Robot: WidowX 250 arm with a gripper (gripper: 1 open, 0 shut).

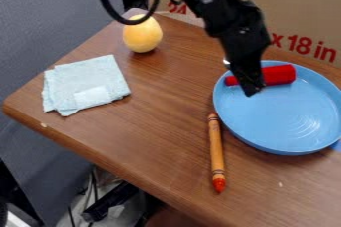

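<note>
My black gripper (248, 76) hangs over the left back part of a blue plate (286, 121), in front of a red cylinder (278, 74) that lies on the plate's back part. Whether the fingers are open or touch the cylinder is hard to tell, as they are dark and blurred. An orange crayon (216, 151) with a red tip lies on the table to the left of the plate.
A folded light blue cloth (83, 85) lies at the table's left edge. A yellow round object (142, 34) sits at the back left. The middle of the wooden table (154, 141) is clear. A cardboard box (300, 12) stands behind.
</note>
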